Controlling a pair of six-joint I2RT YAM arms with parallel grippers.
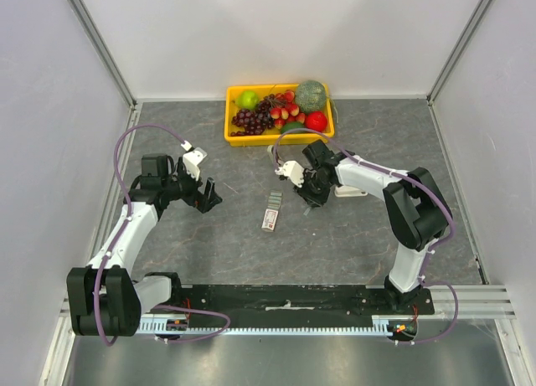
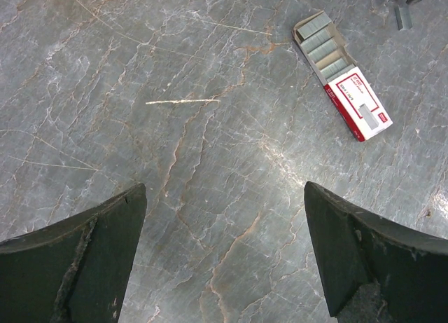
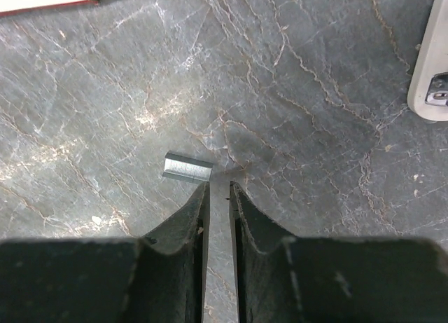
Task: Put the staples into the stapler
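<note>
A small strip of staples (image 3: 187, 167) lies on the grey table just beyond my right gripper's fingertips (image 3: 216, 191), which stand a narrow gap apart with nothing visible between them. The red-and-white staple box (image 2: 358, 102), open at one end on rows of staples, lies on the middle of the table, left of the strip. A white object with a metal part, perhaps the stapler (image 3: 430, 71), lies at the right of the right wrist view, mostly out of that frame. My left gripper is open and empty, held over the table left of the box.
A yellow crate (image 1: 234, 136) of fruit stands at the back middle. Walls bound the table at left, right and back. The table's front and far-left areas are clear.
</note>
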